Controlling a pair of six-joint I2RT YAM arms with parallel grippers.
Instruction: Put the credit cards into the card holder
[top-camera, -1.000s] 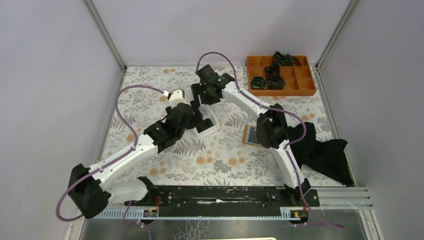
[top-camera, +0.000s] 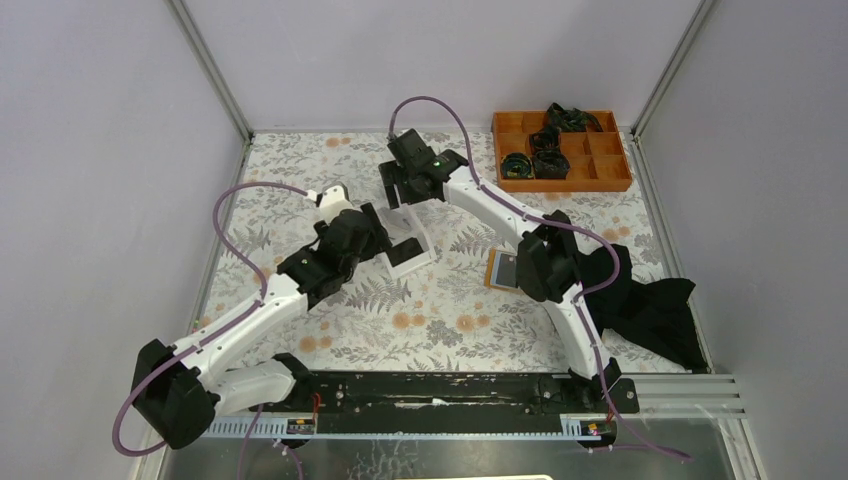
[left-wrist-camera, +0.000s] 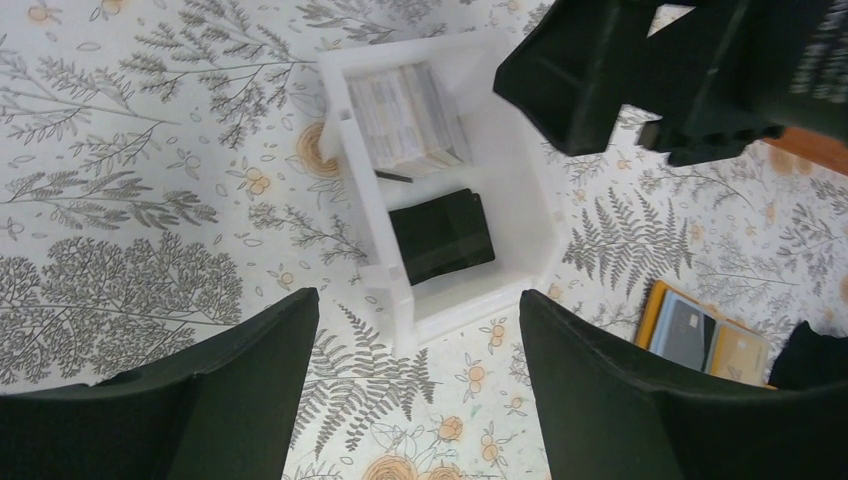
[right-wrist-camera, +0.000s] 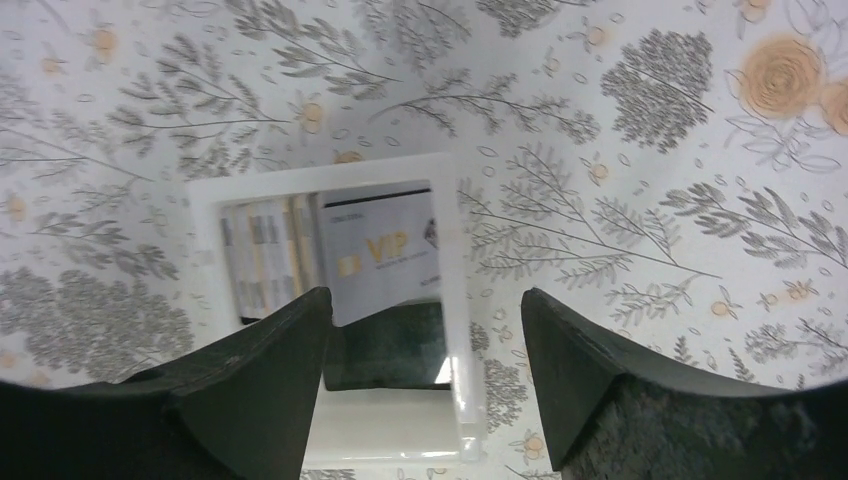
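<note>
The white card holder (top-camera: 424, 255) lies on the floral mat beneath both arms; in the right wrist view its rim (right-wrist-camera: 450, 250) frames a VIP card (right-wrist-camera: 383, 245), upright-edged cards on the left and a dark card or base (right-wrist-camera: 390, 345). The left wrist view shows light cards (left-wrist-camera: 400, 115) and a dark one (left-wrist-camera: 440, 230) inside it. My left gripper hangs open over the holder's near left, nothing between its fingers. My right gripper is open above the holder, at its back side in the top view, also empty.
An orange compartment tray (top-camera: 600, 170) with dark coiled items stands back right. A black cloth (top-camera: 650, 315) lies at the right. A small board-like object (top-camera: 502, 270) lies right of the holder, partly under the right arm.
My left arm has moved leftward, away from the holder's middle. The right arm has shifted slightly, ending a little higher in the top view.
</note>
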